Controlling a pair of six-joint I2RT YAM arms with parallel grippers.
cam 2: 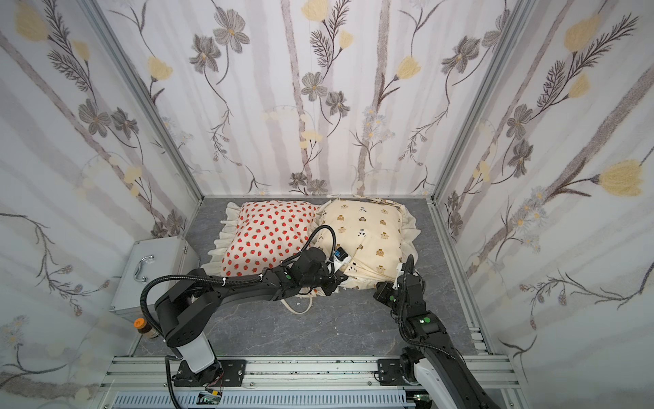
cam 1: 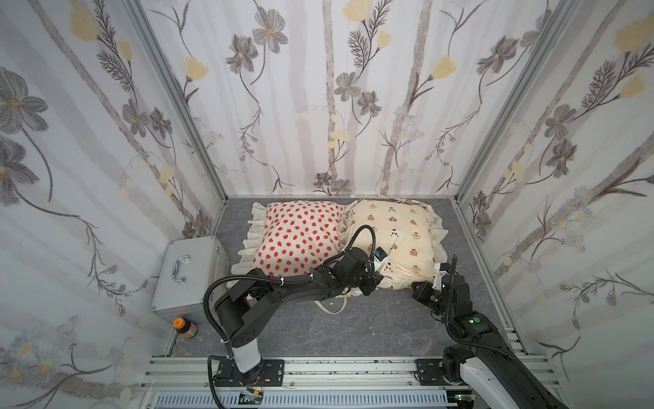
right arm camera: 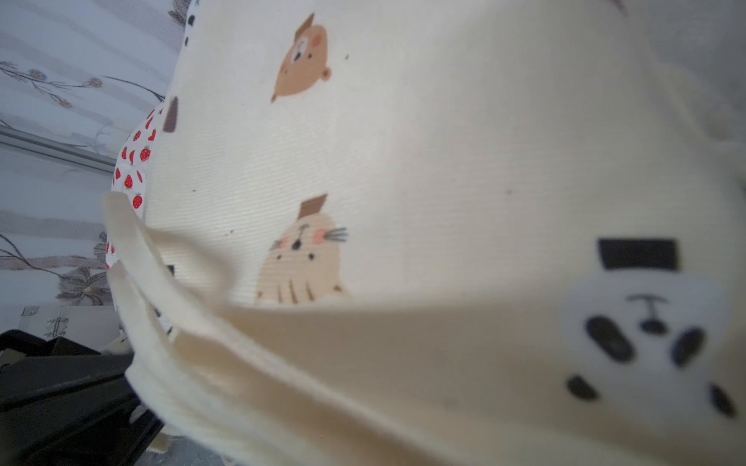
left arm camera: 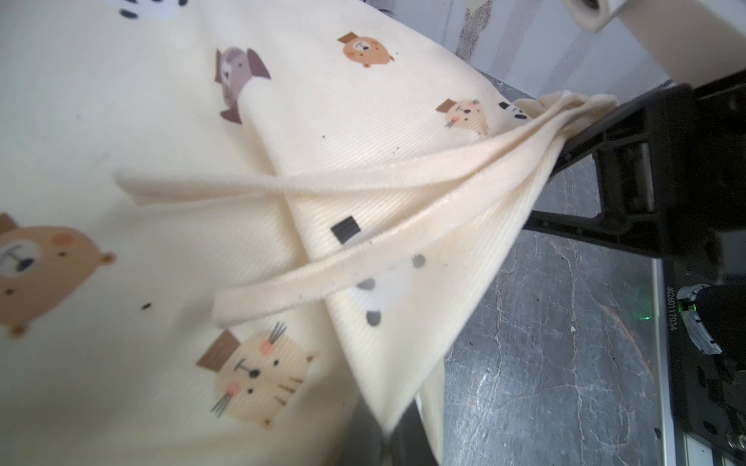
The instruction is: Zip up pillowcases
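Note:
The cream animal-print pillowcase lies at the back right, beside the strawberry-print pillow. My left gripper is at its front-left part; in the left wrist view it is shut on a pinched point of the cream fabric. My right gripper is at the front-right corner, beside two loose pale strips along the opening; it appears shut, its fingertips not clearly visible. Whether any zipper pull is there I cannot tell.
A silver metal box and an orange-capped bottle stand at the left. The grey floor in front of the pillows is mostly clear, apart from a loose cream strap.

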